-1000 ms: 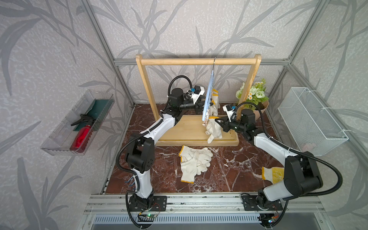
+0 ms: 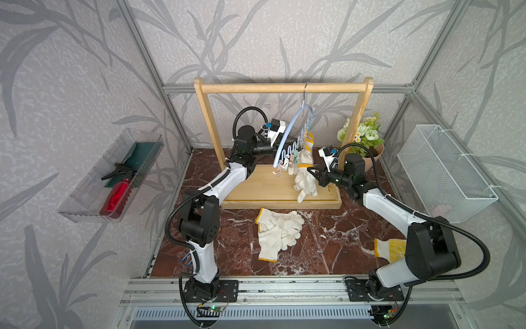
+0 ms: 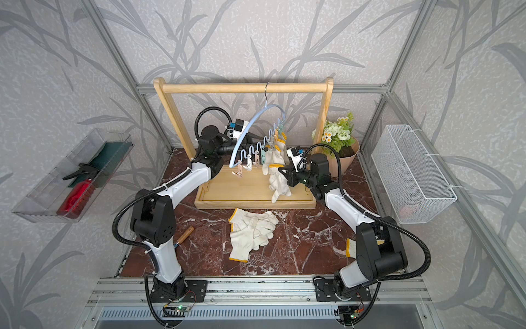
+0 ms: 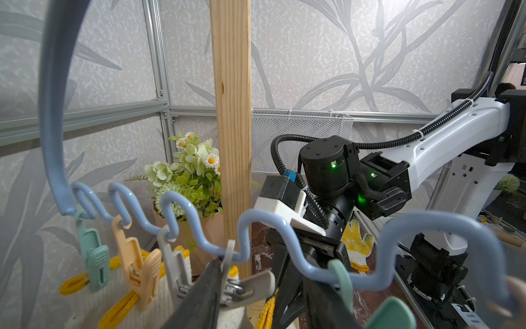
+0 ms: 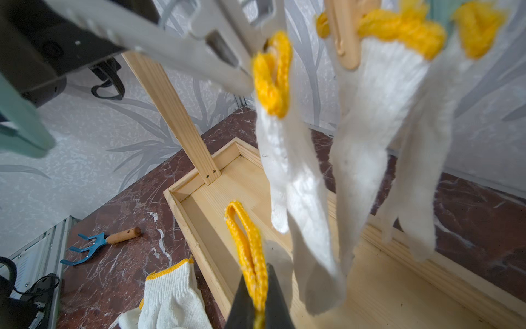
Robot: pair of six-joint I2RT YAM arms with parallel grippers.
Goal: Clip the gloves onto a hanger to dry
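Observation:
The blue hanger [image 2: 287, 134] hangs from the wooden bar, turned at an angle, with several clips along its wavy lower rail. White gloves with yellow cuffs [image 5: 359, 120] hang clipped toward its far end. In the left wrist view, my left gripper is at the rail, its fingers apart; a grey clip [image 4: 246, 288] lies by the left one. Below the clips, my right gripper is shut on the yellow cuff of a white glove [image 2: 305, 183], which dangles over the wooden tray. The cuff's far side is hidden.
More white gloves [image 2: 278, 230] lie on the marble table in front of the wooden tray [image 2: 263, 204]. A yellow-and-white glove [image 2: 390, 249] lies by the right arm's base. A flower pot [image 4: 205, 235] stands behind the rack's right post [image 4: 232, 109].
The hanger has turned from nearly edge-on, its near end swinging left. My left gripper has drawn back slightly to the left. The right gripper and its glove have barely moved.

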